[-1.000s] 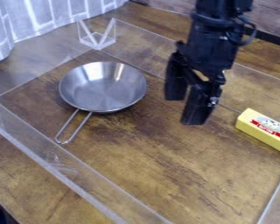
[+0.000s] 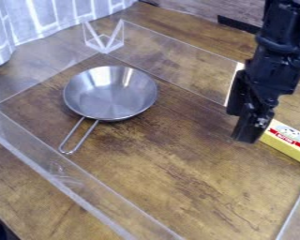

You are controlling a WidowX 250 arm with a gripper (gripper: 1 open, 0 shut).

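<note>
My black gripper (image 2: 250,120) hangs at the right of the camera view, its fingers open and pointing down just left of and above a yellow box (image 2: 288,141) with a red and white label. Nothing shows between the fingers. The box lies on the wooden table at the right edge. A steel pan (image 2: 109,92) with a wire handle sits at the left, well away from the gripper.
Clear plastic strips run along the table's back and left side. A small clear plastic corner piece stands at the back left. The middle and front of the wooden table (image 2: 165,178) are bare.
My gripper has moved steadily to the right, toward the yellow box. The pan and the box have not moved.
</note>
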